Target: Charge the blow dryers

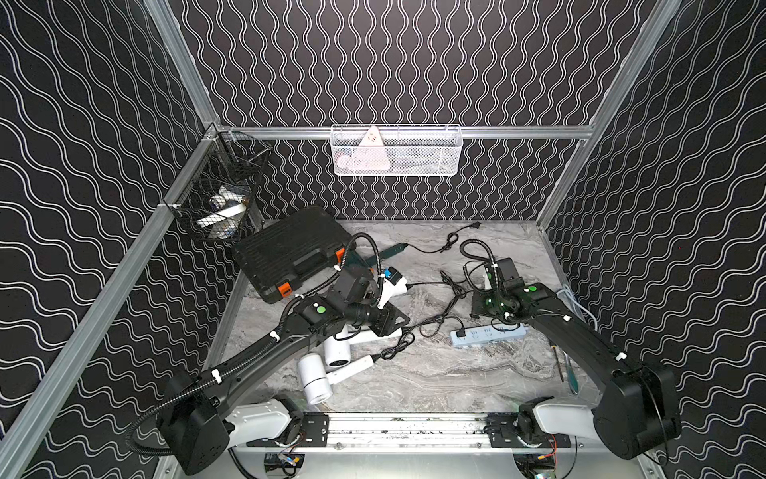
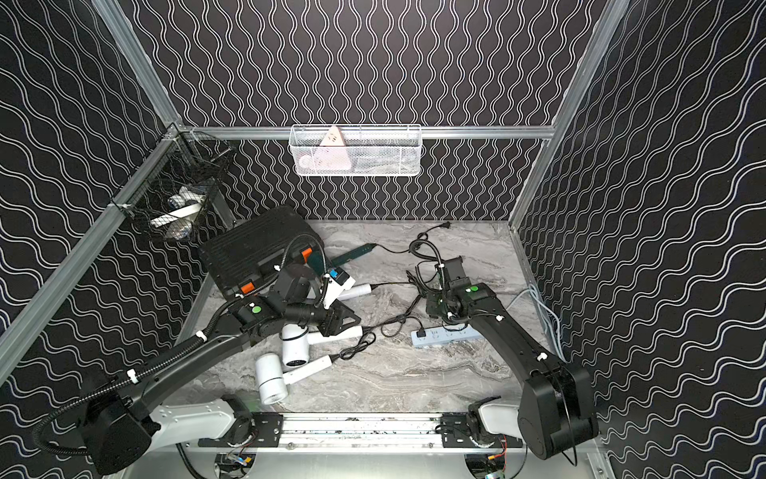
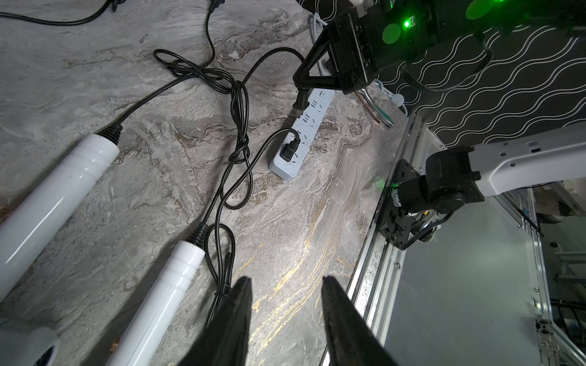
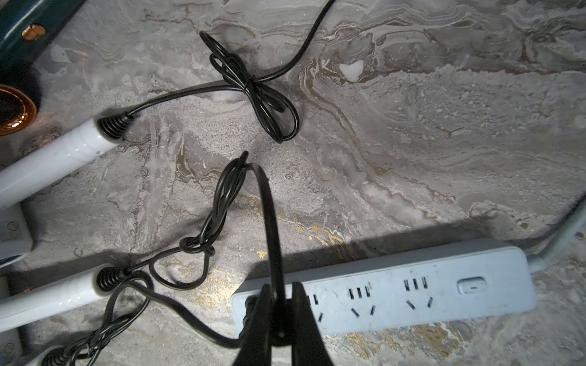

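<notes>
White blow dryers lie on the marble table, including one at front (image 1: 315, 375) and another (image 1: 337, 351) behind it, their black cords looped. A light blue power strip (image 4: 500, 280) has a black plug (image 3: 290, 149) in its end socket. My right gripper is shut on a black cable and plug, held over the strip near that end. My left gripper stands open above the white dryers, nothing between its fingers. A green dryer (image 4: 36, 30) lies at the back.
A black case (image 1: 287, 251) sits at back left, wire baskets (image 1: 223, 191) on the walls. Tools (image 1: 571, 375) lie at the right. The front centre table is fairly clear.
</notes>
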